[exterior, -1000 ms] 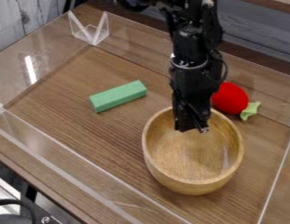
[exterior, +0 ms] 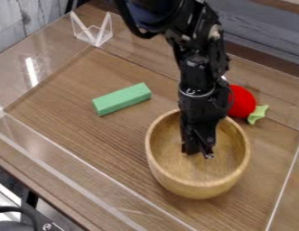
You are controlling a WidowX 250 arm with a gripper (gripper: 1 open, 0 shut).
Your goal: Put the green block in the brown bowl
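The green block (exterior: 121, 98) lies flat on the wooden table, left of the bowl and apart from it. A brown bowl (exterior: 170, 176) stands at the lower right; no block shows inside it. My black gripper (exterior: 198, 146) points down into the bowl's far part, its tips over the interior and well to the right of the block. Dark on light, the fingers stand out against the bowl's wooden inside. The arm hides part of the bowl's far rim.
A red object with a green end (exterior: 239, 101) lies just beyond the bowl, right of the arm. A clear plastic V-shaped stand (exterior: 94, 29) is at the far left. Bare table surrounds the block, and the table's edge runs along the left.
My gripper has come lower and nearer the camera, further over the bowl's inside. The block, the bowl and the red object have stayed in place.
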